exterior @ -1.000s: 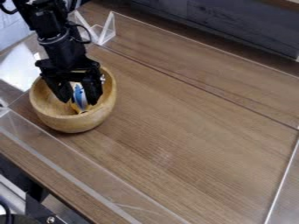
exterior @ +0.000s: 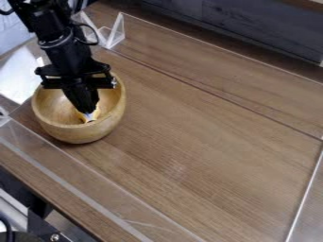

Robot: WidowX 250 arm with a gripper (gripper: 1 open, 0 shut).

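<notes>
A wooden bowl [exterior: 66,128] sits at the left of the table in the camera view. My black gripper [exterior: 85,108] reaches down into it from above, its lower end inside the bowl and over a small yellowish-white object [exterior: 91,116]. The gripper looks shut; whether anything is between its fingertips is hidden.
The wooden table top [exterior: 214,142] is clear to the right of the bowl. Clear plastic barriers line the left and right edges, and a dark backboard [exterior: 240,28] runs along the back.
Over the last second the gripper has moved within the bowl, and a blue part of the object that showed earlier is now hidden behind it.
</notes>
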